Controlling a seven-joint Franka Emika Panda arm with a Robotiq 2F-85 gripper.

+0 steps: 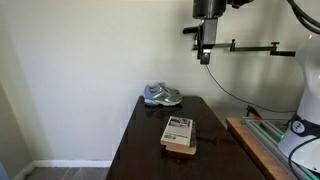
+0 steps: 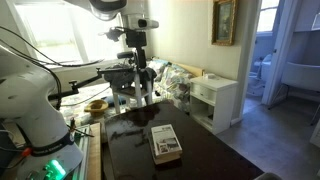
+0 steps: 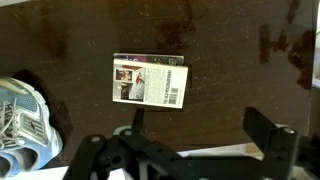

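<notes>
A stack of what looks like books (image 1: 178, 131) lies on the dark table (image 1: 140, 158). In the wrist view the top book (image 3: 150, 84) shows a pale cover with a small picture and a barcode, and a darker edge sticks out along one side. My gripper is open and empty, its two fingers spread wide beside the stack in that view. Both exterior views place it high above the table, clear of the books. A grey-blue shoe (image 1: 162, 95) rests toward the table's far end; only part of it enters the wrist view.
A wooden ledge (image 1: 258, 150) runs beside the table near the arm's base. Beyond the table stands a white cabinet (image 2: 214, 100). Bare tabletop surrounds the books on most sides.
</notes>
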